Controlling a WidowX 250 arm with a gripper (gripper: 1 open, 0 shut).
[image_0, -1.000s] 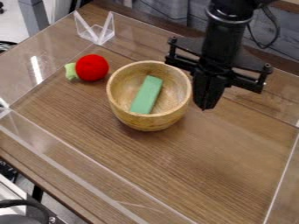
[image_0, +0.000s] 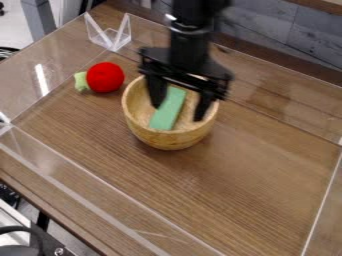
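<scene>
The black gripper (image_0: 181, 92) hangs over a wooden bowl (image_0: 170, 125) in the middle of the table, its fingers apart on either side, slightly blurred. A green oblong object (image_0: 168, 114) lies inside the bowl between and below the fingers. Whether the fingers touch the bowl or the object cannot be told.
A red ball (image_0: 106, 77) with a small pale green item (image_0: 82, 81) sits left of the bowl. A clear plastic piece (image_0: 110, 32) stands at the back left. The wooden table (image_0: 227, 200) is clear at front and right. A grey wall (image_0: 294, 35) runs along the back.
The gripper has moved left from the right of the bowl to over it. The bowl, green object and ball look unmoved.
</scene>
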